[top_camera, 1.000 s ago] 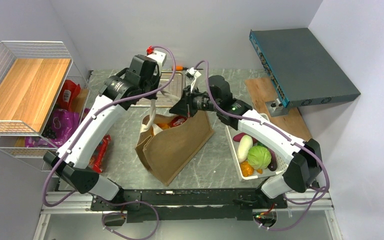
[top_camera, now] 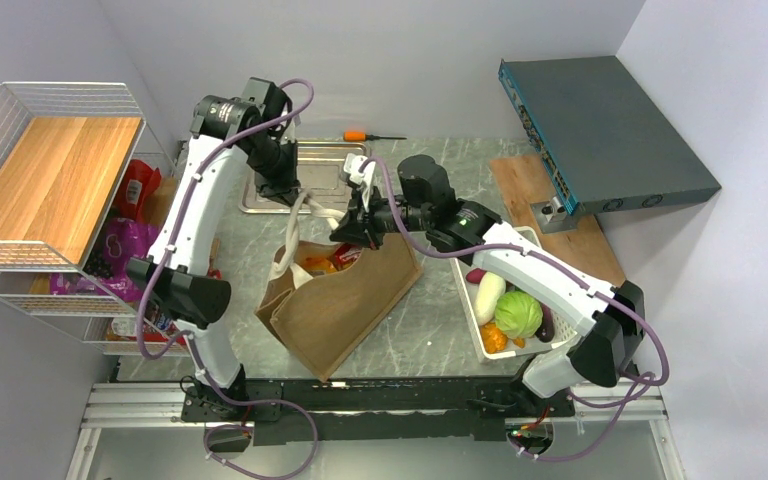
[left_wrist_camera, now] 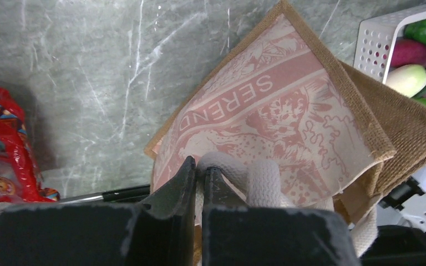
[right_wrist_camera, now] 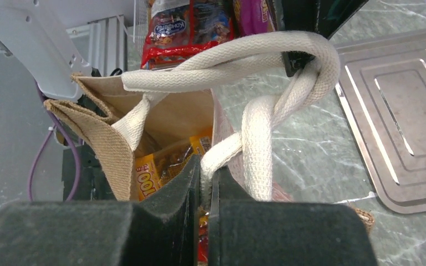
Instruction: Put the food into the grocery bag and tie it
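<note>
The brown grocery bag (top_camera: pixel 345 305) stands on the counter, with orange and red food packets (right_wrist_camera: pixel 169 163) inside its open mouth. Its white rope handles (right_wrist_camera: pixel 260 133) are crossed and looped around each other above the opening. In the left wrist view my left gripper is shut on a white handle (left_wrist_camera: pixel 263 183), over the bag's printed pink side. Facing it from the right, my right gripper pinches another stretch of white handle. From above, both grippers sit close over the bag's mouth, the left one farther back.
A metal tray (top_camera: pixel 320 165) lies behind the bag, with an orange screwdriver (top_camera: pixel 360 136) beyond it. To the right is a white basket (top_camera: pixel 468 310) of vegetables; a wire rack (top_camera: pixel 50 190) with packets stands left. Counter beside the bag is clear.
My left gripper has moved left, drawing its handle along, and the arm has turned. The right gripper has shifted slightly left and tilted. The bag has leaned a little leftward.
</note>
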